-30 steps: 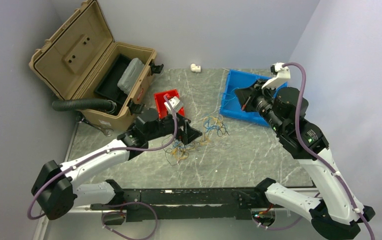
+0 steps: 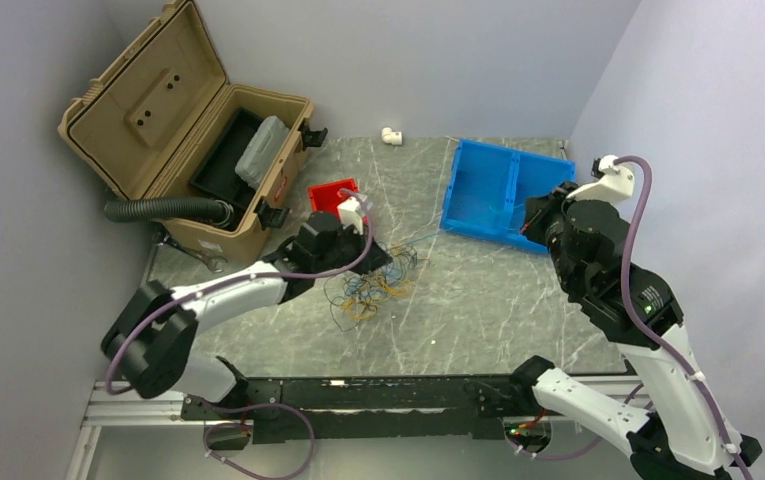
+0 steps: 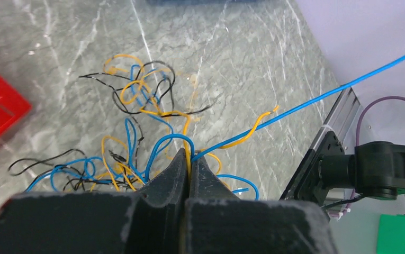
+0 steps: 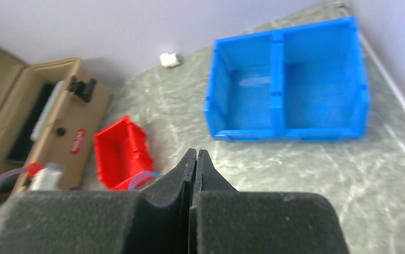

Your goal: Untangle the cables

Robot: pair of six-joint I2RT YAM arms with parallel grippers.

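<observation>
Blue, yellow and black cables lie tangled on the grey table, the main heap [image 2: 363,295] being just in front of my left gripper [image 2: 383,262]. In the left wrist view, my left gripper is shut on a yellow cable [image 3: 187,138], with a blue cable [image 3: 169,136] looping right at its tips. A taut blue strand [image 3: 316,99] runs from there out of view at the upper right. Another knot [image 3: 144,87] lies beyond the tips. My right gripper is shut above the table; nothing shows between its fingers.
A blue two-part bin [image 2: 478,190] stands at the back right, near my right gripper. A red bin [image 2: 331,190] and an open tan case [image 2: 258,235] are at the left. A white pipe fitting [image 2: 391,137] sits at the back. The front right table is clear.
The far cables have shifted left. My right gripper has swung to the right, away from the left one.
</observation>
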